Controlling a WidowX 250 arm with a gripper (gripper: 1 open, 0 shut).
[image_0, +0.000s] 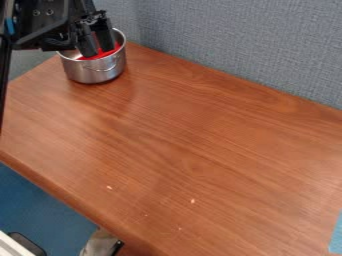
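Note:
A silver metal pot (94, 70) stands at the back left of the wooden table, near the grey wall. Something red (102, 53) shows inside it, low against the rim. The black gripper (94, 45) is at the top left, its fingers reaching down into the pot beside the red thing. Whether the fingers are open or shut on it cannot be told from this view.
The rest of the wooden tabletop (194, 155) is clear apart from small light specks. A grey padded wall (241, 45) runs along the back. Past the left edge lies a blue surface (40, 210), with a white object (14, 246) at the bottom corner.

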